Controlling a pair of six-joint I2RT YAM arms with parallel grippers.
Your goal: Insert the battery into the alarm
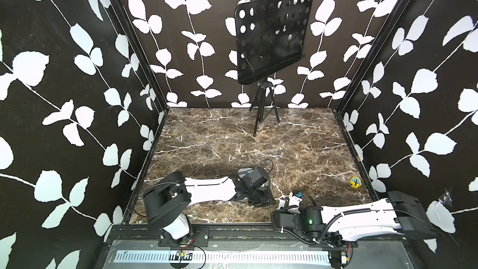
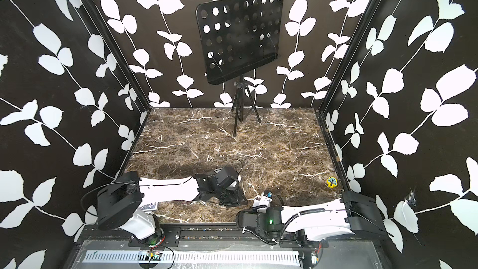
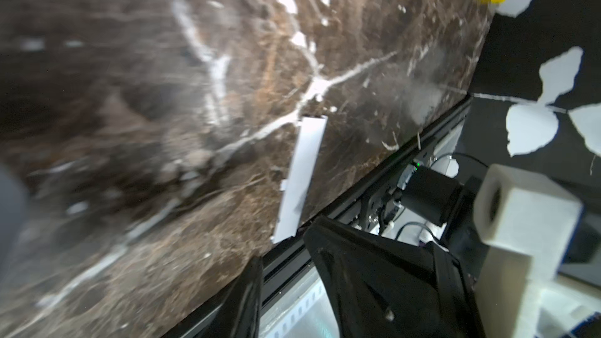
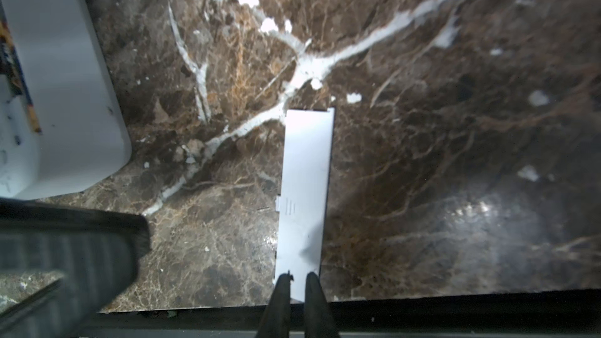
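In the right wrist view the white rectangular battery cover [image 4: 303, 169] lies on the marble floor; my right gripper is over its near end, fingertips a little apart. A white plastic housing [image 4: 75, 100] lies at the left of that view. My left gripper [image 1: 264, 199] is low over the middle-front floor; its wrist view [image 3: 281, 263] is blurred and shows the same cover [image 3: 299, 175] beyond its fingertips, which look apart with nothing between them. I cannot tell from these frames where the battery is.
A yellow object [image 1: 355, 181] lies on the right side of the floor. A black music stand [image 1: 273, 34] stands at the back. The front rail runs just in front of the cover; the middle and back floor are otherwise clear.
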